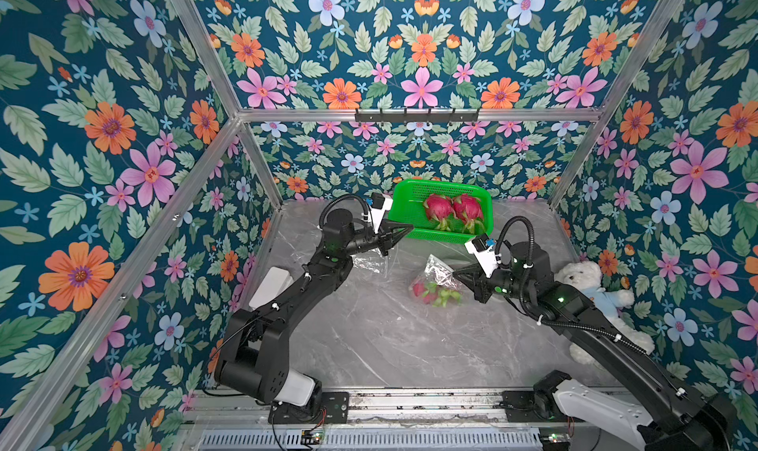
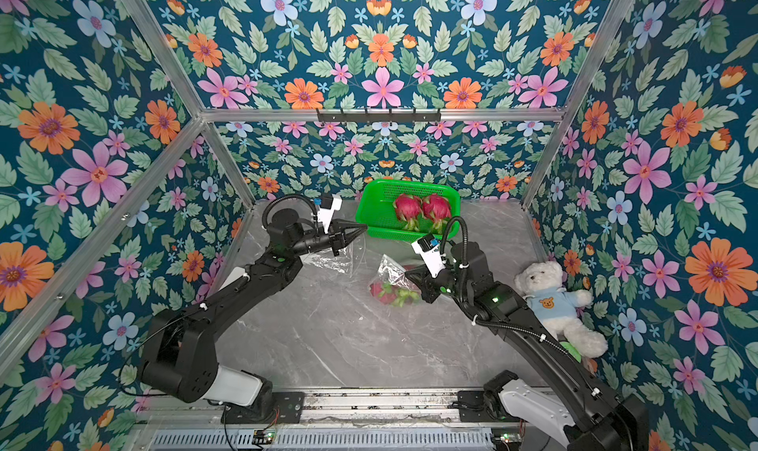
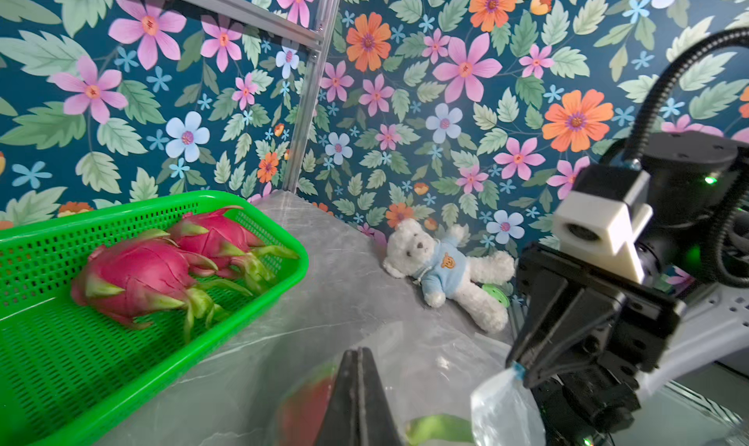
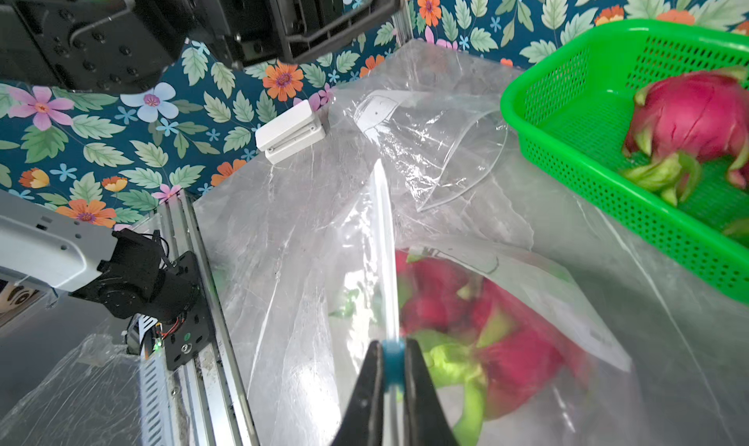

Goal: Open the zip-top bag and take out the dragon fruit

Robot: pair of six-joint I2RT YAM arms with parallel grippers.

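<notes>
A clear zip top bag [image 1: 439, 271] lies at mid-table with red-and-green dragon fruit [image 4: 524, 368] inside. My right gripper is shut on the bag's zip edge at the blue slider [image 4: 394, 366], so the white zip strip stands up between its fingers. The top of the bag is lifted while the fruit rests low on the table. Over the table to the bag's upper left, my left gripper [image 1: 409, 228] is shut, apart from the bag; in the left wrist view its fingertips [image 3: 351, 364] meet and nothing shows between them.
A green basket [image 1: 404, 194] holding two dragon fruits [image 1: 452, 208] stands at the back. Empty clear bags [image 4: 425, 137] lie flat beneath the left arm. A white box [image 1: 271, 286] sits at left, a teddy bear [image 2: 552, 299] at right. The front table is clear.
</notes>
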